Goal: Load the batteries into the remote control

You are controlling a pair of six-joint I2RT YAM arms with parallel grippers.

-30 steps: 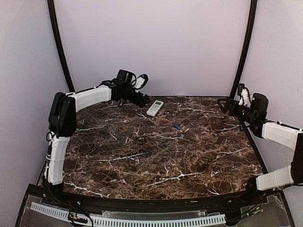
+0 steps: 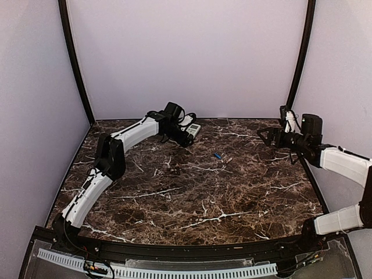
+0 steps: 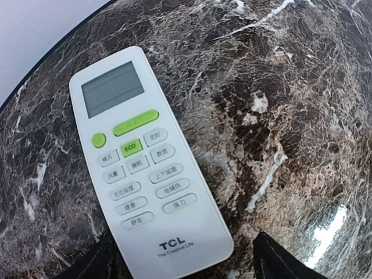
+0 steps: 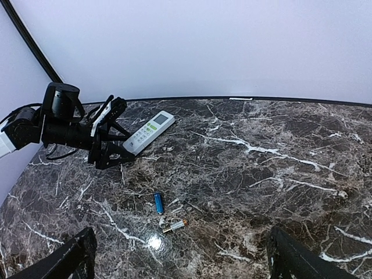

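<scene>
The white remote control [image 3: 151, 168] lies face up near the table's back edge, its screen end pointing away from the left gripper. Around its lower end stands my left gripper, open, one finger on each side; a gap shows between the remote and the right-hand finger [image 3: 276, 258]. A blue battery [image 4: 158, 203] and a second, pale battery with an orange end [image 4: 174, 226] rest on the table, close together but apart. My right gripper [image 2: 267, 138] hangs at the right side, open and empty, away from both batteries. The remote's battery compartment is out of sight.
Dark marbled tabletop [image 2: 174, 203] is clear across the front. A pale wall [image 2: 192, 58] rises just behind the remote, with side walls left and right.
My left gripper has moved right and down from beside the remote to around its lower end. The right arm has shifted slightly left. Remote and batteries appear unmoved.
</scene>
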